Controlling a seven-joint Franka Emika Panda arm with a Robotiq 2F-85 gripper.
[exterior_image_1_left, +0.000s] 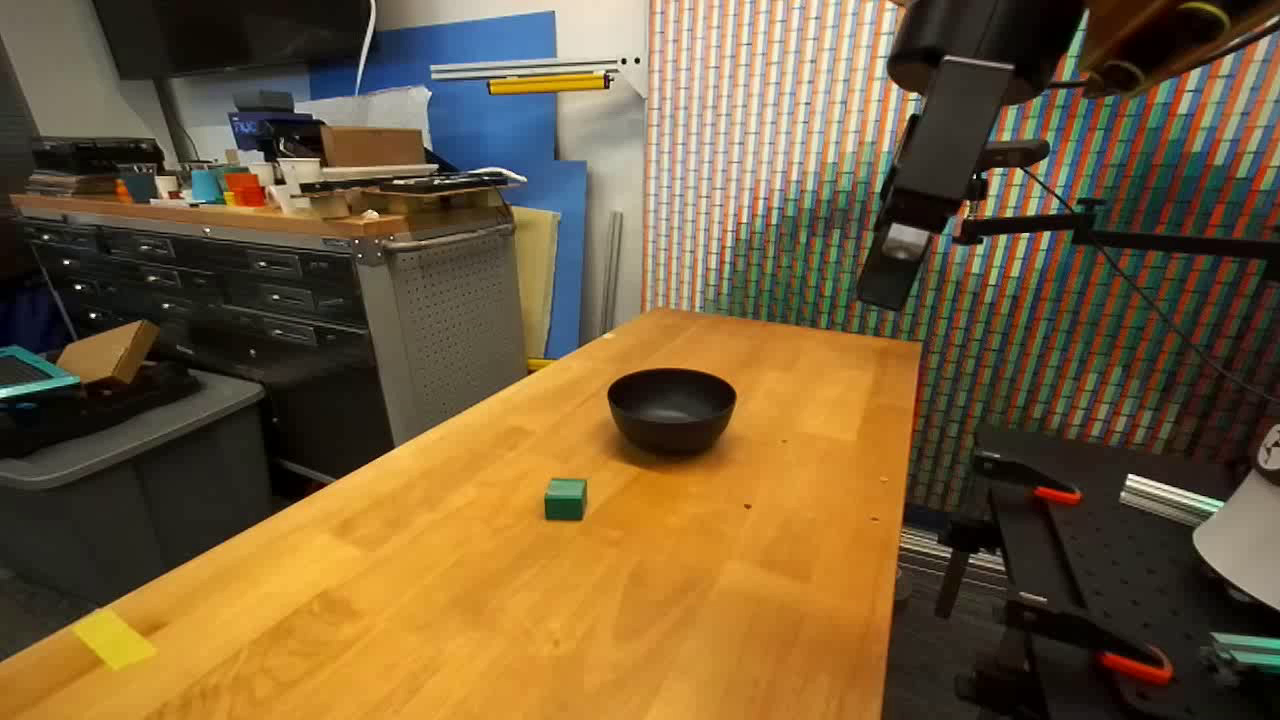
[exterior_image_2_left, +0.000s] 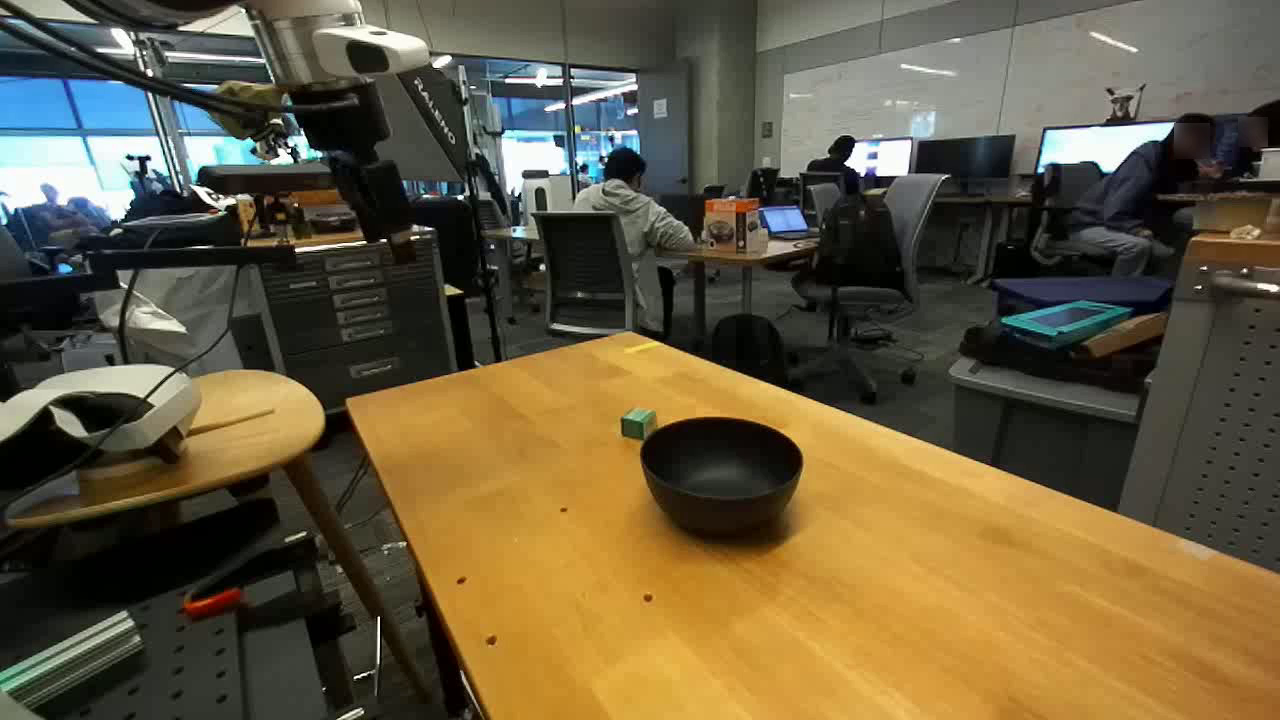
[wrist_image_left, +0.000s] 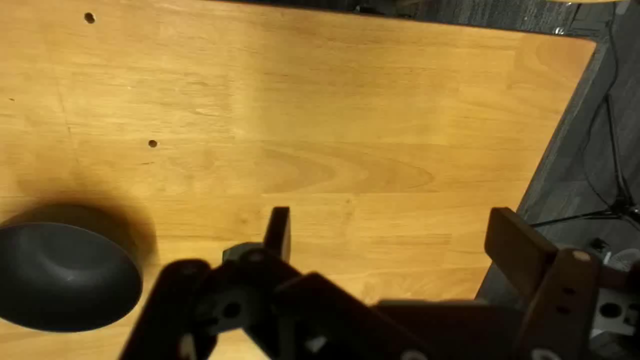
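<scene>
A small green block (exterior_image_1_left: 565, 499) rests on the wooden table, close to a black bowl (exterior_image_1_left: 672, 412). In the second exterior view the block (exterior_image_2_left: 638, 422) sits just behind the bowl (exterior_image_2_left: 722, 474), apart from it; the bowl's visible inside looks empty. My gripper is open high over the table, its fingers (wrist_image_left: 279, 231) wide apart with bare wood and the table's edge seen between them. The wrist view has the bowl (wrist_image_left: 66, 276) at lower left. One finger hides most of the block (wrist_image_left: 238, 249) there.
The wooden table (exterior_image_1_left: 720, 600) is otherwise clear, apart from yellow tape (exterior_image_1_left: 114, 638) near one edge. Beyond its sides stand a black perforated bench (exterior_image_1_left: 1140, 576) with clamps, a grey bin (exterior_image_1_left: 132, 480) and a round stool (exterior_image_2_left: 258, 420).
</scene>
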